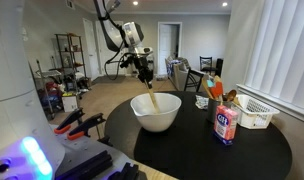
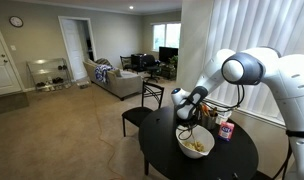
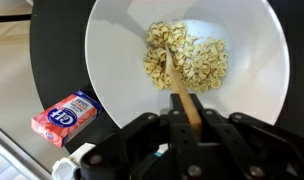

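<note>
A wooden utensil (image 3: 174,72) is clamped in my shut gripper, its handle running down between the fingers. Its lower end reaches the pale oats (image 3: 207,62) on the floor of a white bowl (image 3: 112,55); whether the tip widens there is hard to tell. In exterior view 1 the gripper (image 1: 147,81) is above the left part of the bowl (image 1: 159,119), with the utensil (image 1: 153,100) slanting down behind the near rim. Exterior view 2 shows the oats (image 2: 195,146) inside the bowl too.
A red and white carton (image 1: 225,123) stands right of the bowl on the dark round table (image 1: 192,158). Behind it are a holder of utensils (image 1: 218,104) and a white basket (image 1: 255,112). The table's front right is bare.
</note>
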